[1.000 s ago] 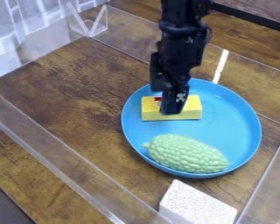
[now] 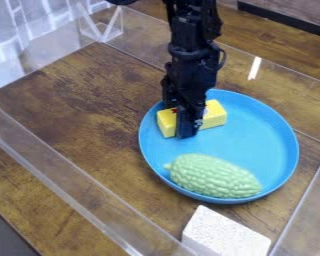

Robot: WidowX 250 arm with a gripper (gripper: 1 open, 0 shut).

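My black gripper point(image 2: 184, 112) reaches down from the top centre onto a yellow block point(image 2: 207, 112) lying on the left part of a round blue plate point(image 2: 260, 138). The gripper is shut on the block, and its dark fingers hide part of it. A pale green, bumpy vegetable point(image 2: 212, 175) lies on the front of the plate, apart from the block.
The wooden surface point(image 2: 69, 130) is bare to the left, bordered by clear plastic walls. A white block point(image 2: 224, 238) sits at the front right, inside the clear wall.
My gripper has come lower and a little left, closing on the yellow block, which has shifted slightly left and turned at an angle.
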